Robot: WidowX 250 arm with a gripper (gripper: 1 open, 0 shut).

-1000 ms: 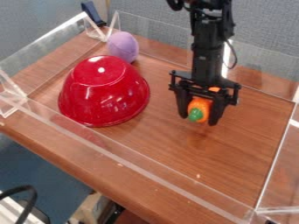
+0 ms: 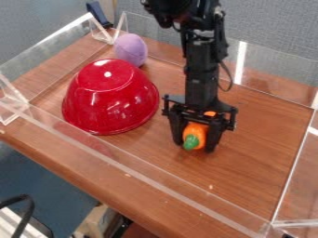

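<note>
My black gripper (image 2: pixel 199 126) is low over the wooden board, right of center, its fingers around an orange object with a green end (image 2: pixel 192 138), which looks like a toy carrot pointing toward the camera. A red bowl (image 2: pixel 110 93), upside down, sits to the left. A purple ball-like object (image 2: pixel 130 49) lies at the back left. The fingers' exact grip is partly hidden by the gripper body.
Clear acrylic walls (image 2: pixel 297 186) border the wooden tray. The board is free to the right and front of the gripper. Below left, off the table, are a cable and some boxes.
The gripper and the orange object in it have moved toward the camera and slightly left, down the board. The bowl and purple object are unmoved.
</note>
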